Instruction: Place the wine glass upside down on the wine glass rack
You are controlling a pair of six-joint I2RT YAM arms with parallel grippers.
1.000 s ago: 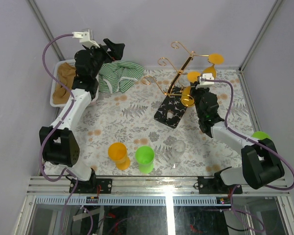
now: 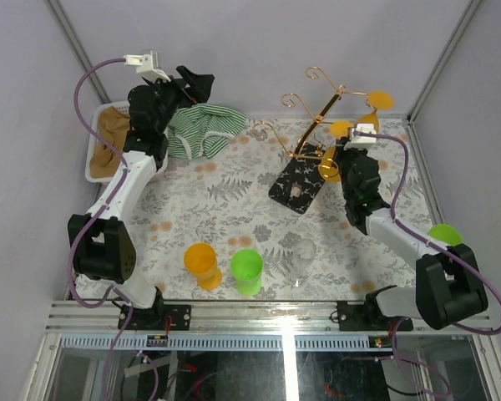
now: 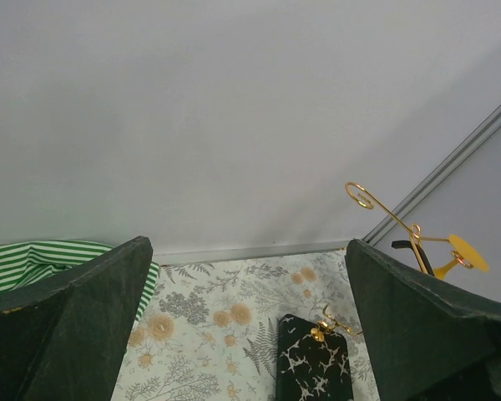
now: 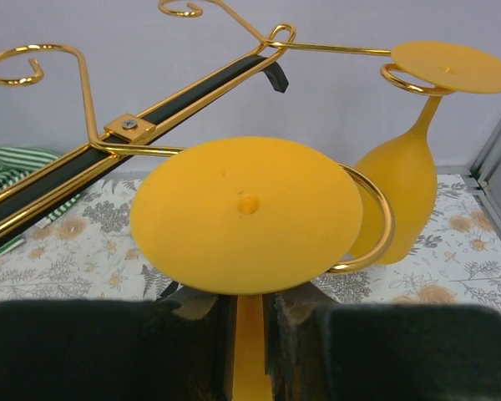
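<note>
A gold wire rack [image 2: 311,127] on a black base [image 2: 292,185] stands at the back right. Yellow glasses hang base-up in its rings, one at the far right [image 4: 397,188]. At the middle ring, my right gripper surrounds the stem of a yellow glass [image 4: 246,209], just below its round base; whether the fingers grip it is unclear. My left gripper stands open and empty over the back left, facing the rack.
An orange cup [image 2: 201,263], green cup [image 2: 247,271] and clear glass [image 2: 303,261] stand at the front. A white bin [image 2: 96,171] and striped cloth [image 2: 188,134] lie back left; a green item [image 2: 445,236] is at right.
My right gripper, the rack and its hanging yellow glasses have shifted slightly to the right in the top view. The left arm has barely moved.
</note>
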